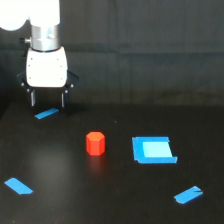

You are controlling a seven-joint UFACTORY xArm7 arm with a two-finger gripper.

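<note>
A red hexagonal block rests on the dark table near the middle of the camera view. To its right lies a blue square frame with a pale inside. My gripper hangs at the back left, its two dark fingers spread apart. It is open, and nothing shows between the fingers. The red block is well away from it, nearer the camera and to the right.
Blue tape strips mark the table: one just below the gripper, one at front left and one at front right. A dark curtain closes off the back. The table between these things is clear.
</note>
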